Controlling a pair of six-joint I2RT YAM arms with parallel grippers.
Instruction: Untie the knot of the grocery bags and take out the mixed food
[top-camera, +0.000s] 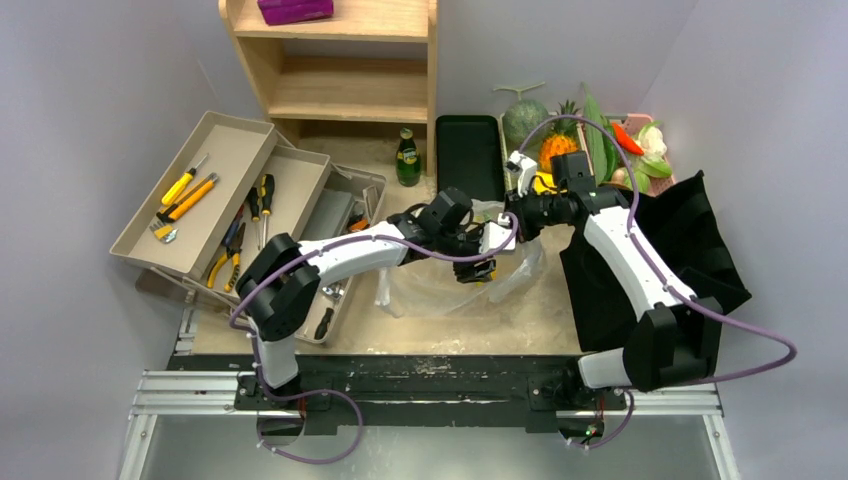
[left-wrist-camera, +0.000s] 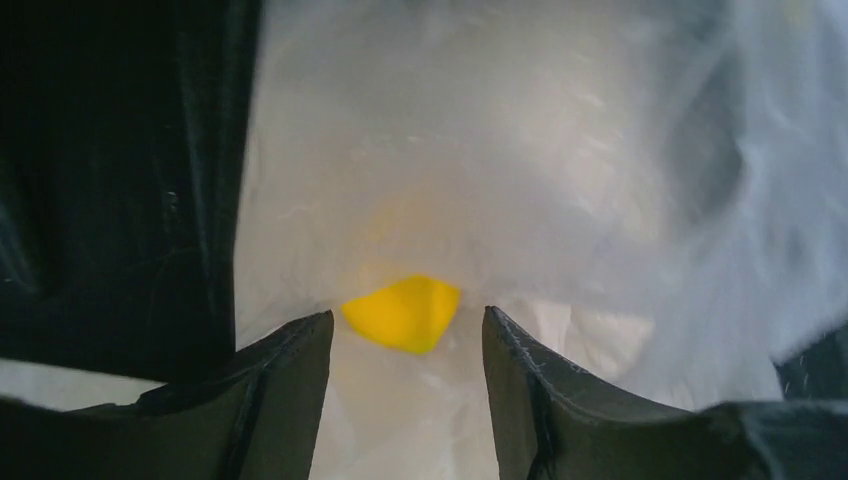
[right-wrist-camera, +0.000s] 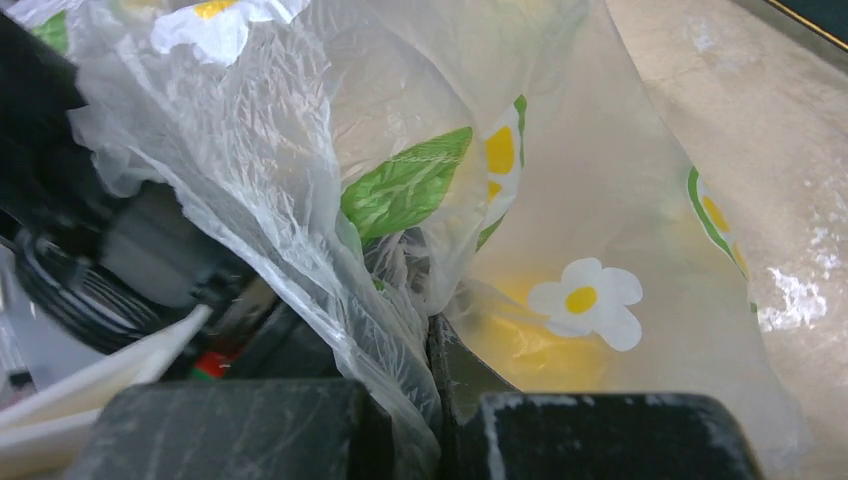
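Observation:
The crumpled translucent grocery bag (top-camera: 420, 300), printed with daisies (right-wrist-camera: 585, 300), lies at the middle of the worktop. My left gripper is down at the bag, part open, with a yellow item (left-wrist-camera: 400, 310) seen beyond its fingertips among the plastic. My right gripper is shut at the bag's upper right in the top view, with crumpled film at its fingers. What else the bag holds is hidden.
Tool trays (top-camera: 150, 240) stand left, a bottle (top-camera: 408, 160) and dark green tray (top-camera: 470, 130) at the back, produce baskets (top-camera: 665, 185) back right, and a black bag (top-camera: 720, 270) at the right.

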